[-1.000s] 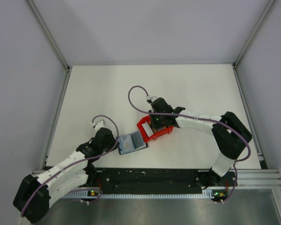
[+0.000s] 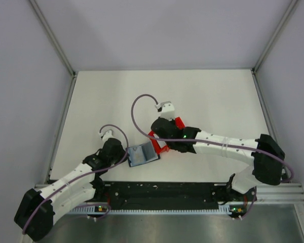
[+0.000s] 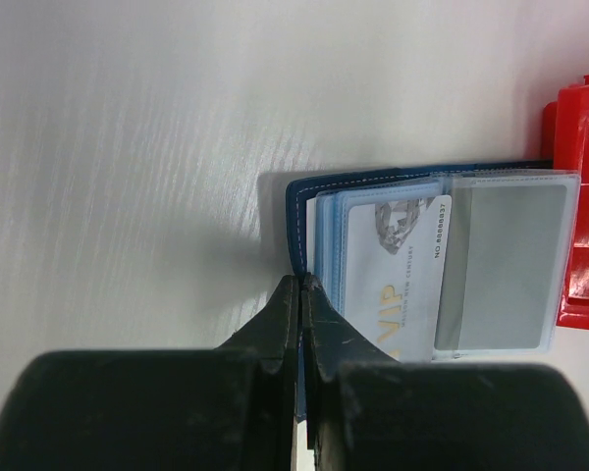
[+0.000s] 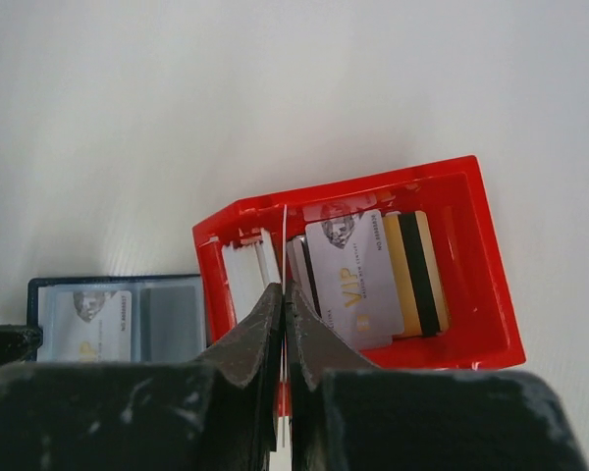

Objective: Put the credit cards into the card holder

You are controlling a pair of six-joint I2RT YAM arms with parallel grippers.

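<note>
The blue card holder (image 3: 373,177) lies open, with a VIP card (image 3: 398,260) in its clear left sleeve and an empty-looking grey sleeve (image 3: 510,260) on the right. My left gripper is shut on the holder's left edge. Edge-on, a thin pale card (image 4: 284,240) stands between the fingers of my right gripper, which is shut on it above the red tray (image 4: 491,265). Inside the tray sit another VIP card (image 4: 353,270), white cards (image 4: 243,280) and black and tan cards (image 4: 422,275).
The red tray stands right beside the holder's right end. White tabletop (image 2: 106,96) lies free behind both, and more is clear at the right. In the top view my right arm (image 2: 213,142) covers much of the tray.
My right arm has risen above the tray and now hides most of it. My left arm and the holder look unmoved.
</note>
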